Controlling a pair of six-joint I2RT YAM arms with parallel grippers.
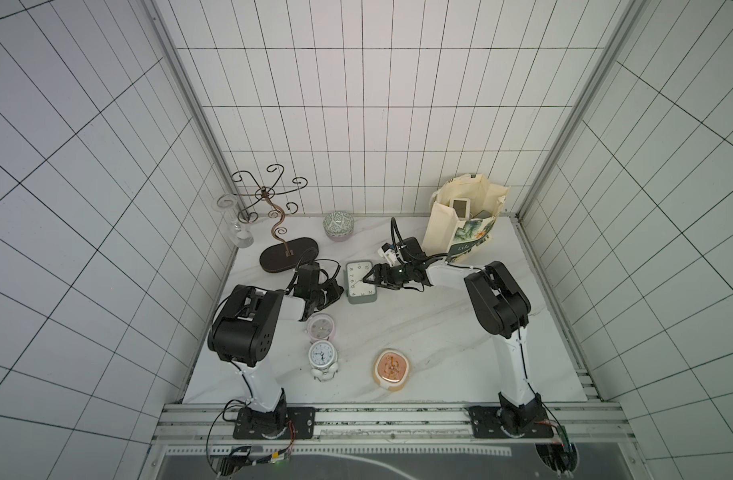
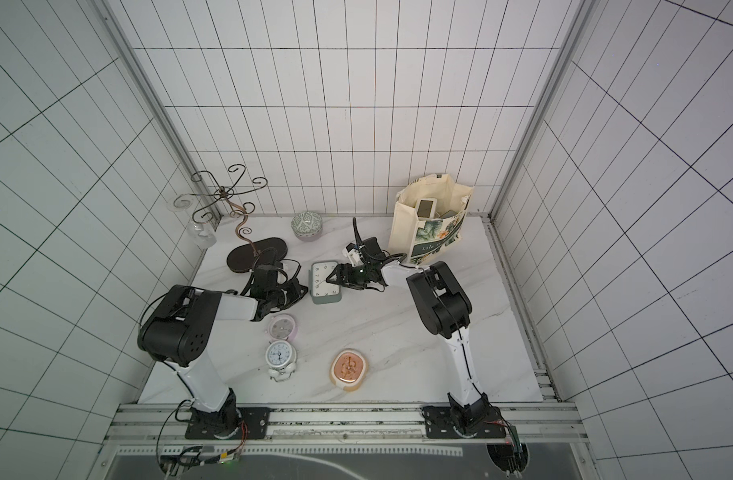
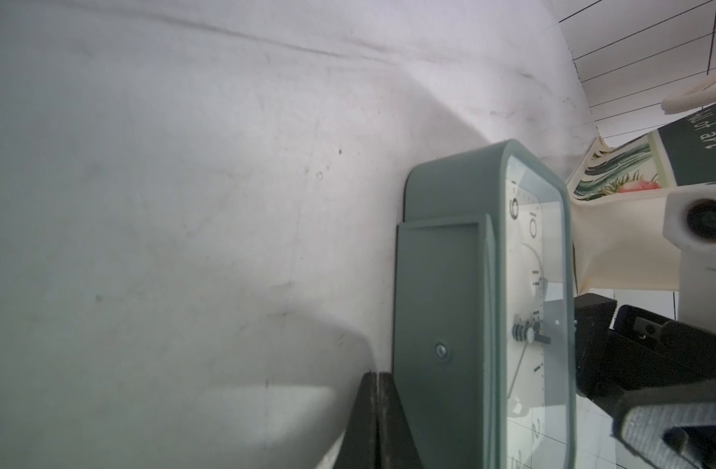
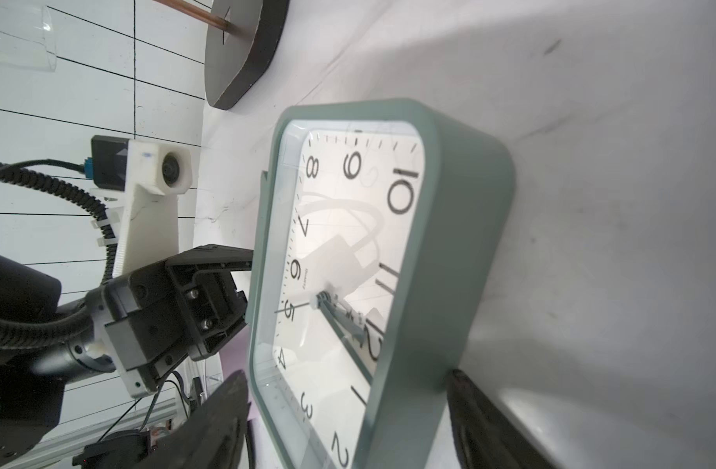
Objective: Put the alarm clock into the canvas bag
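Observation:
A green rectangular alarm clock [image 1: 360,281] lies face up on the table between my two arms. Its feet-side wall is nearest my left gripper, which is shut with nothing between its fingertips, just beside the clock's back part in the left wrist view. My right gripper stands open over the clock [image 4: 334,258]; one finger [image 4: 490,430] is close against the top side wall, and the other finger [image 4: 217,430] is above the clock's face. Whether either touches I cannot tell. The canvas bag [image 1: 438,232] stands upright, mouth open, at the back right.
A small boxy item [image 1: 460,208] shows in the bag's mouth. Behind my left arm stand a scrolled metal stand [image 1: 274,260] and a patterned round ornament [image 1: 338,224]. In front are a pink clock [image 1: 320,326], a white clock [image 1: 322,353] and an orange-faced clock [image 1: 392,368]. The front right table is clear.

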